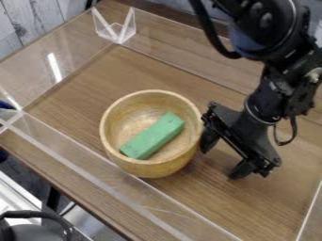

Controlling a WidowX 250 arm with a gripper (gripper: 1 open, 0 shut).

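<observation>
A tan round bowl (127, 113) stands on the wooden table, with a green block (152, 136) lying inside it. My black gripper (228, 151) is low at the bowl's right side, close to or touching its wall, fingers open. Whether anything is between the fingertips is hard to see, but nothing is visibly held.
The wooden table (151, 52) is mostly clear behind and in front of the bowl. A clear plastic piece (113, 28) is at the back left. The table's left edge borders a dark area with cables at the lower left.
</observation>
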